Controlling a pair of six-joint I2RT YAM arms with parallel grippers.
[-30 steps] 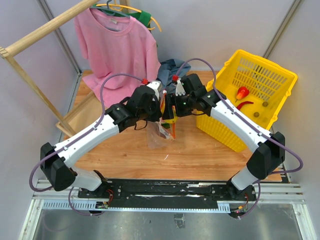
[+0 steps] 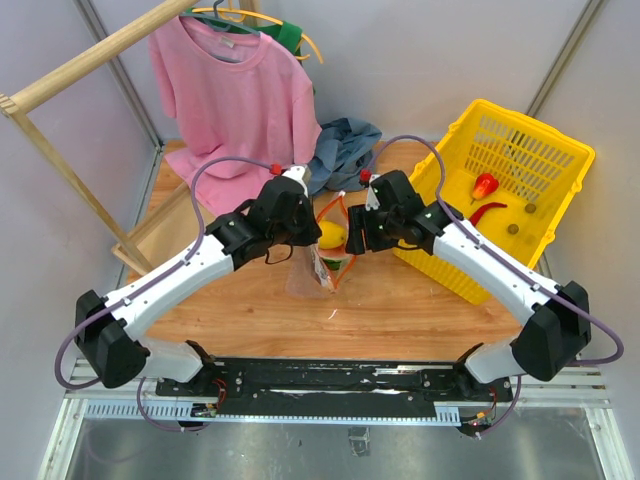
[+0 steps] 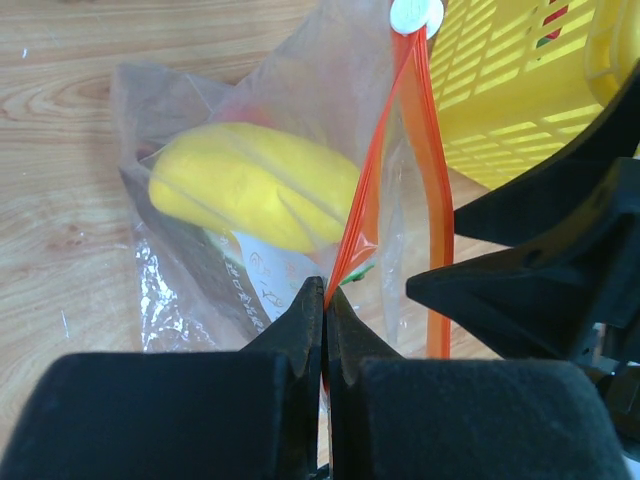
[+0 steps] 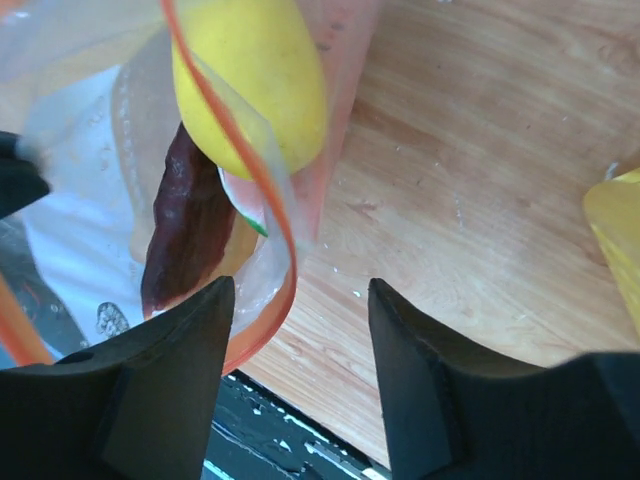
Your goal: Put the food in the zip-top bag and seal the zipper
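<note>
The clear zip top bag point(image 2: 312, 275) lies on the wooden table with its orange-edged mouth spread apart. Inside are a yellow food point(image 3: 255, 185), a dark reddish-brown long food point(image 4: 185, 220) and a slice with a green rim point(image 4: 245, 200), partly hidden. My left gripper is shut on one orange edge of the bag, which runs down between its fingertips. On the other side of the mouth, my right gripper stands partly open. Bare table shows between its fingers; the bag's other orange edge point(image 4: 270, 325) passes close by its left finger point(image 4: 195, 330).
A yellow basket point(image 2: 560, 150) at the right holds a red pepper point(image 2: 484, 186), a red chili point(image 2: 488, 212) and small round items. A pink shirt point(image 2: 235, 90) hangs at the back left, near a blue cloth point(image 2: 342, 150). The front table is clear.
My right gripper has moved away from the left one, rightward and slightly toward the front. The bag's mouth has gone from narrow to wide. My left gripper has shifted slightly left.
</note>
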